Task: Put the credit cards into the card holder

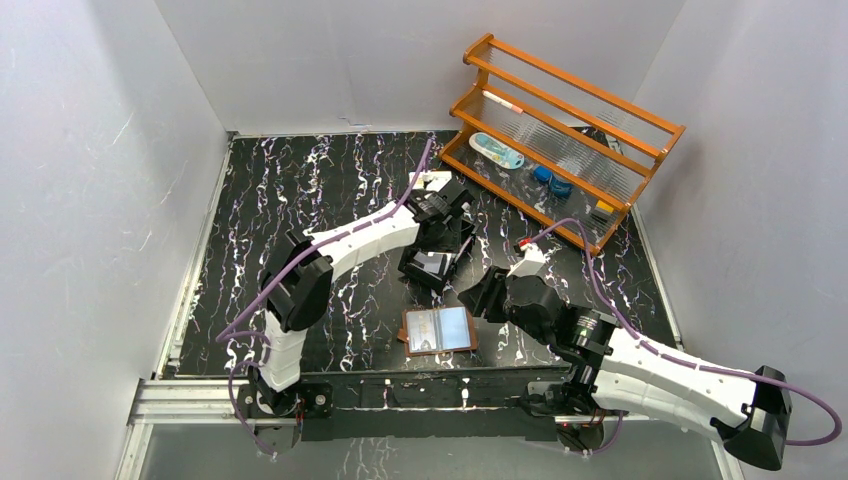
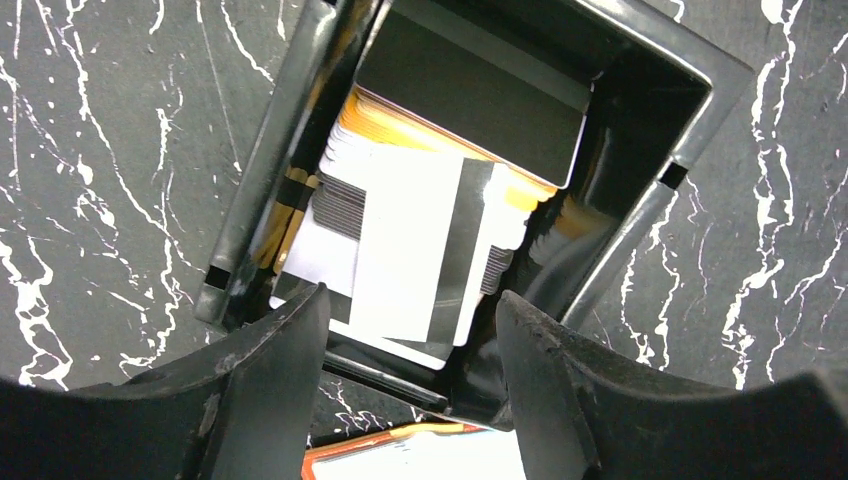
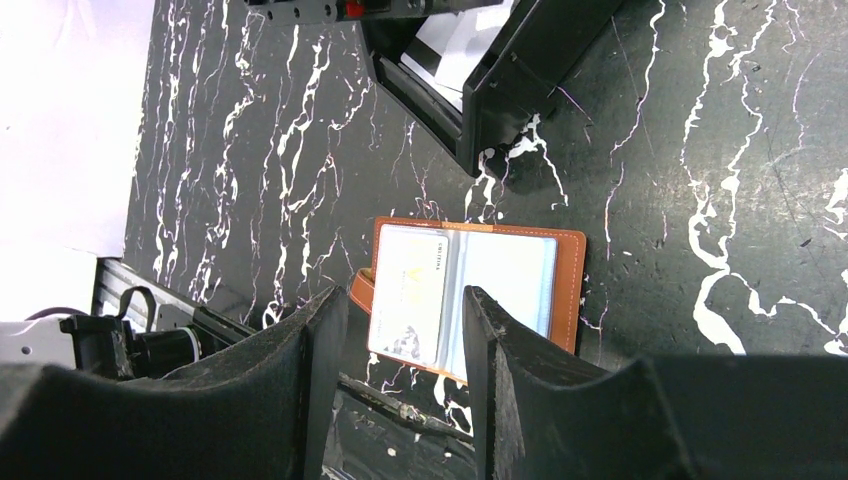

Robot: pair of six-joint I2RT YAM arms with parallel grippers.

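Note:
A black box (image 2: 240,230) holds a stack of white, yellow and black cards (image 2: 400,240). My left gripper hangs over it, its fingers apart with nothing visible between them. Below the box lies an open brown card holder (image 1: 439,330) with clear sleeves, the left one showing a pale card (image 3: 404,295). My right gripper is by the holder's back right corner, open and empty.
A wooden rack (image 1: 545,147) with assorted items stands at the back right. The table's left part is clear.

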